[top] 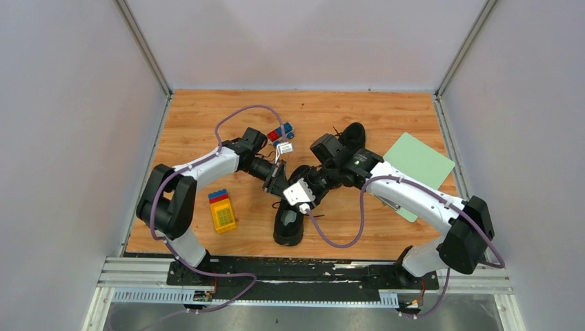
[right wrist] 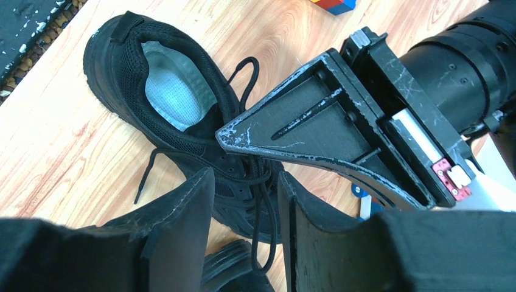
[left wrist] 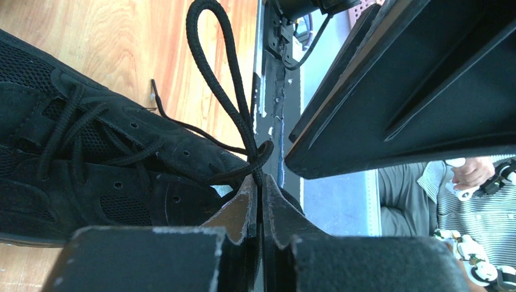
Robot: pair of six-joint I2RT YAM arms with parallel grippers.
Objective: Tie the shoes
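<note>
A black shoe with a grey insole lies lengthwise at table centre, its laces loose across the tongue. My left gripper is shut on a shoelace, which rises in a loop above its fingertips. In the right wrist view, my right gripper is open over the laces, a hanging lace loop between and below its fingers, with the left gripper's body beside it. A second black shoe lies behind the right arm, partly hidden.
Toy bricks lie at the left, a toy brick car behind the left arm, and a green clipboard at the right. Bare table shows at front right and back.
</note>
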